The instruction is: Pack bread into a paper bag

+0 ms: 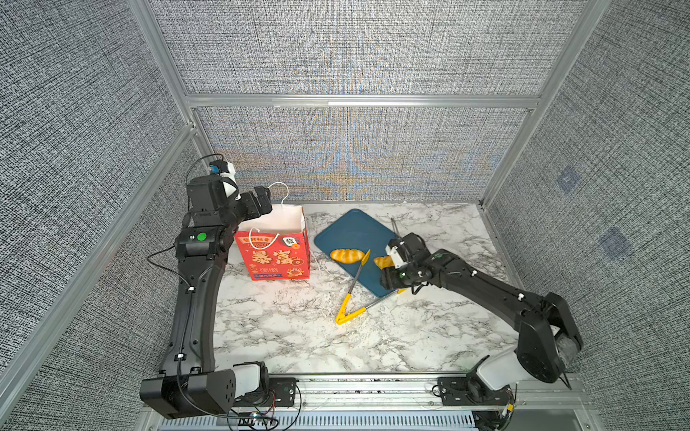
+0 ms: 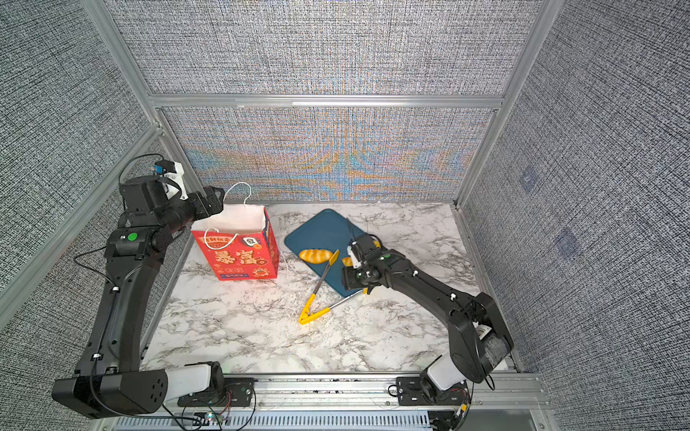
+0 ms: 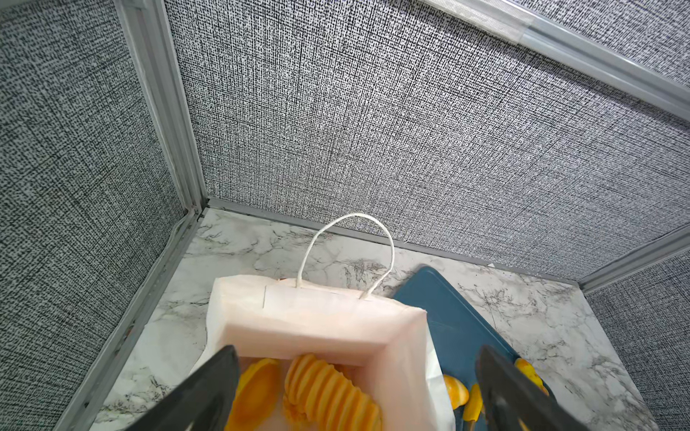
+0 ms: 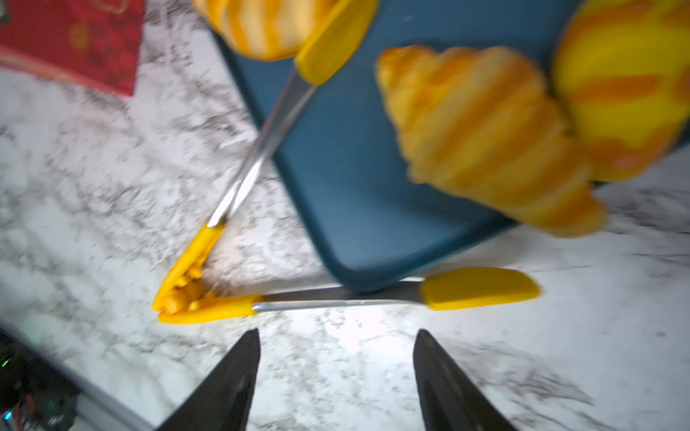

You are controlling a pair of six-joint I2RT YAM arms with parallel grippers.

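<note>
In the top left view my left gripper (image 1: pixel 266 201) hovers over the rim of the red paper bag (image 1: pixel 274 255). Its fingers (image 3: pixel 208 391) stand wide apart and hold nothing. Inside the bag lie a ridged bread (image 3: pixel 334 395) and a smooth oval one (image 3: pixel 257 395), with part of another behind. My right gripper is open above the marble by the tray's near corner, its fingers clear of everything. On the blue tray (image 4: pixel 345 215) are a striped bread (image 4: pixel 269 28), a croissant (image 4: pixel 488 136) jutting over the edge, and a yellow bread (image 4: pixel 621 86).
Yellow-tipped tongs (image 4: pixel 248 176) lie spread, one arm resting over the tray and the other, a yellow-ended arm (image 4: pixel 478 288), along its near corner. White cord handles (image 1: pixel 279 185) rise from the bag. Bare marble (image 1: pixel 302 330) lies in front.
</note>
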